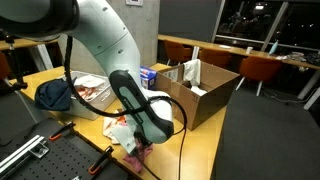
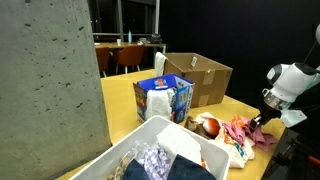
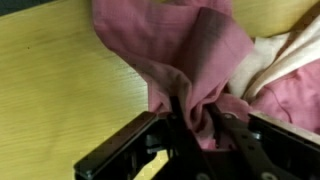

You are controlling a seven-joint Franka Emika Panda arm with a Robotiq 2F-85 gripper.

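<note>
A pink cloth [image 3: 190, 45] lies bunched on the wooden table, directly under my gripper. In the wrist view its folds run in between the dark fingertips; whether they grip it cannot be made out. Exterior view 1 has my gripper [image 1: 130, 148] low at the table's front edge, with some of the pink cloth [image 1: 138, 160] showing below it. The same pink cloth [image 2: 262, 136] appears at the right in exterior view 2, beside my gripper [image 2: 268, 118]. Pale cloth [image 3: 268, 52] touches it on the right side of the wrist view.
An open cardboard box [image 1: 208, 95] stands behind the arm. A white bin [image 2: 118, 155] holds several cloths. White and red cloths [image 2: 222, 138] lie between the bin and the gripper. Bare table [image 3: 60, 110] shows left of the pink cloth.
</note>
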